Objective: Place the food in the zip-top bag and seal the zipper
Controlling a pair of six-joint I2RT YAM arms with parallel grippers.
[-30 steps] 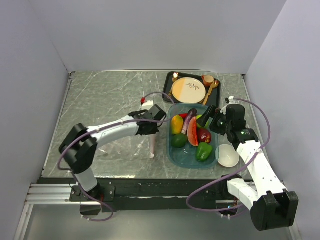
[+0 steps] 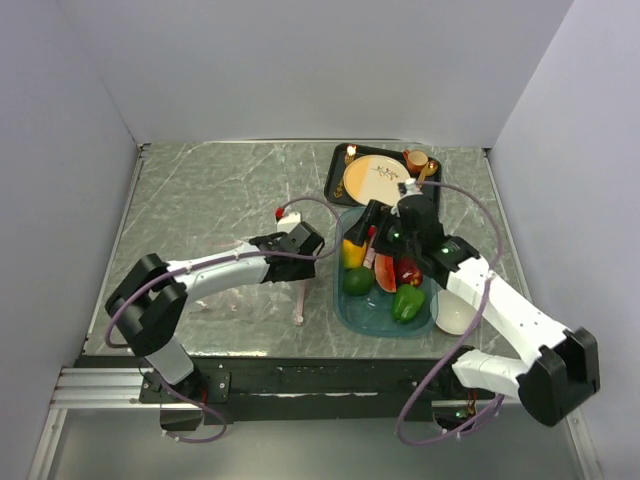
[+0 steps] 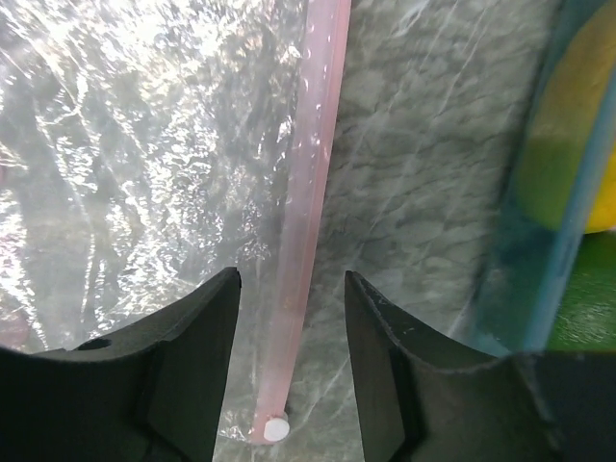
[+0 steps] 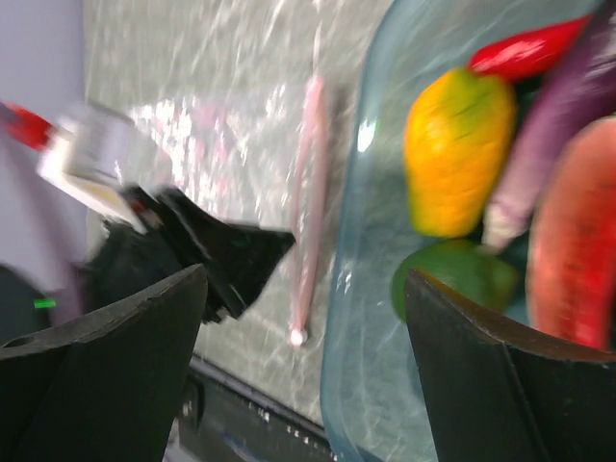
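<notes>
The clear zip top bag [image 3: 144,183] lies flat on the counter left of the bin, its pink zipper strip [image 3: 303,221] along its right side. My left gripper is open low over that strip. My right gripper is open above the left part of the blue bin [image 2: 375,322], which holds a yellow mango [image 4: 452,154], an avocado [image 4: 448,269], a watermelon slice [image 2: 385,270], an eggplant [image 4: 549,144], a red pepper [image 4: 525,53], a green pepper [image 2: 406,304] and a red fruit, partly hidden in the top view by the right arm.
A black tray [image 2: 336,170] with plate, mug and utensils sits behind the bin. A white bowl [image 2: 455,315] stands right of it, partly under the right arm. The counter's back left is clear.
The right gripper has swung leftward over the bin from its right side. The left arm shifted slightly and is still near the zipper strip.
</notes>
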